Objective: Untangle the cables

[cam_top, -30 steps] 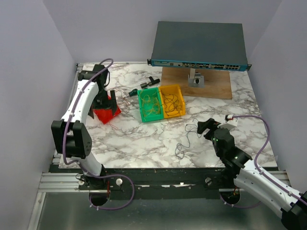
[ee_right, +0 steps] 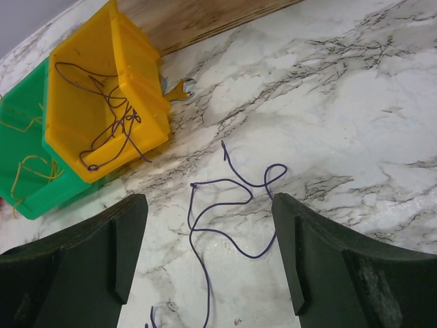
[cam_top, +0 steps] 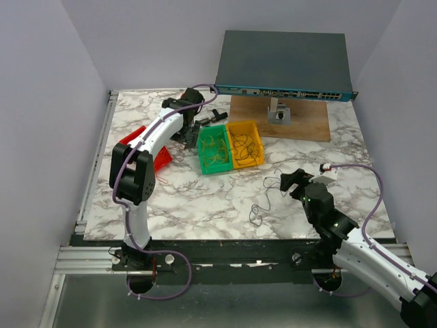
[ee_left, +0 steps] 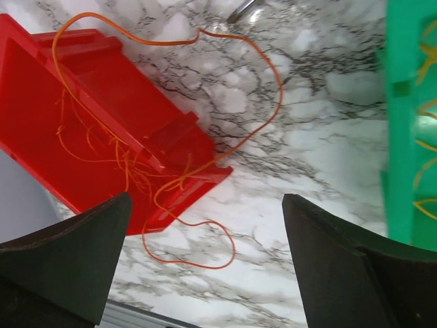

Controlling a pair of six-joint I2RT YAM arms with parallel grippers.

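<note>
In the left wrist view an orange cable arches out of the red bin across the marble, with a loop below the bin's corner. More orange strands lie tangled inside that bin. My left gripper stands open above the table between the red bin and the green bin, nothing between its fingers. A dark purple-blue cable lies in loops on the table under my right gripper, which is apart from it, its fingers part open and empty. Another dark cable is bundled in the yellow bin.
Yellow cables lie in the green bin, beside the yellow one. Behind them are black tools and a wooden board under a large network unit. The table's front left is clear.
My left arm has swung right and forward from over the red bin toward the green bin, coming near the black tools. The right arm and its cable look unchanged.
</note>
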